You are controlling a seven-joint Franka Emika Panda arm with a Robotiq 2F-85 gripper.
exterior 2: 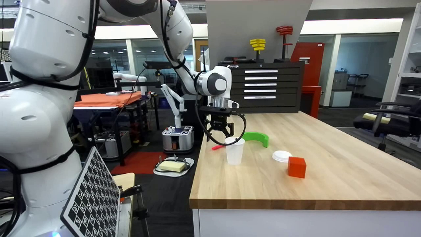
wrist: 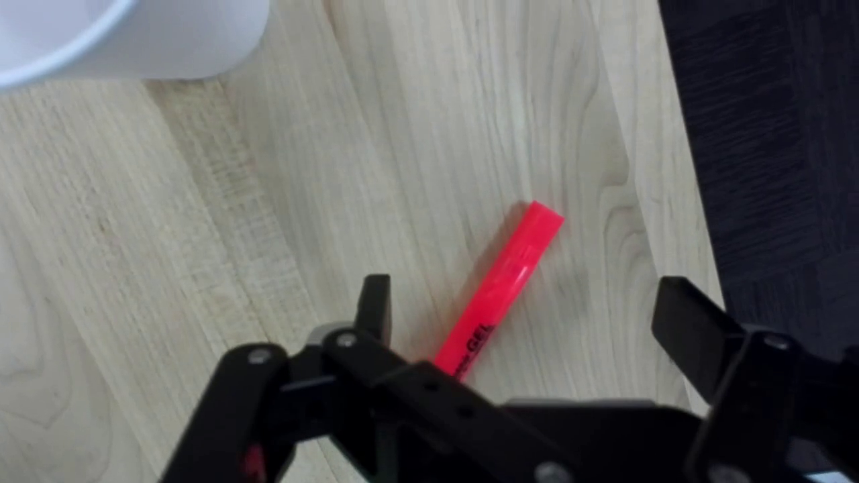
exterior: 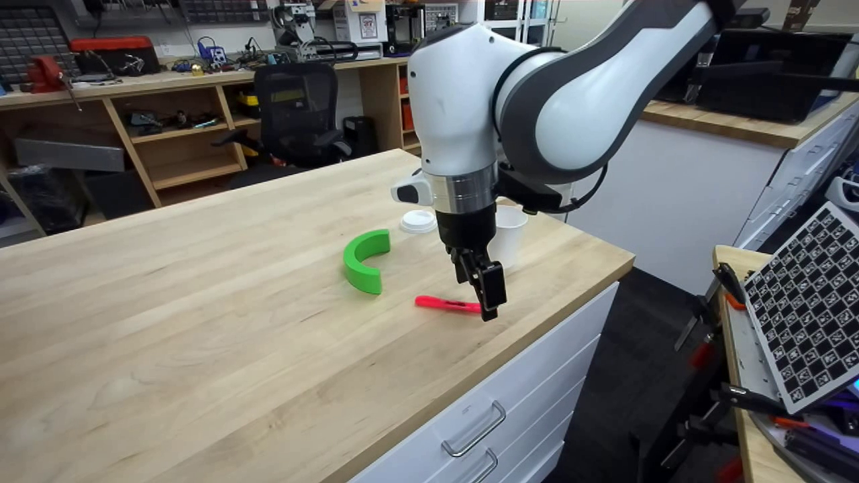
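A red marker (wrist: pixel 500 294) with "GEL" lettering lies flat on the wooden table, close to its edge. My gripper is open above it, a finger to either side in the wrist view, and nothing is held. The near part of the marker is hidden behind the gripper body there. In exterior view 1 the gripper (exterior: pixel 488 312) covers the right end of the marker (exterior: pixel 441 303). From exterior view 2, only a short piece of the marker (exterior 2: pixel 217 147) shows, beside the white cup.
A white cup (exterior 2: pixel 235 152) stands upright near the gripper. A green arc (exterior: pixel 362 262), a white lid (exterior 2: pixel 282 156) and an orange-red block (exterior 2: pixel 296 167) rest on the table (exterior: pixel 201 322). The marker's left half in exterior view 1 is clear.
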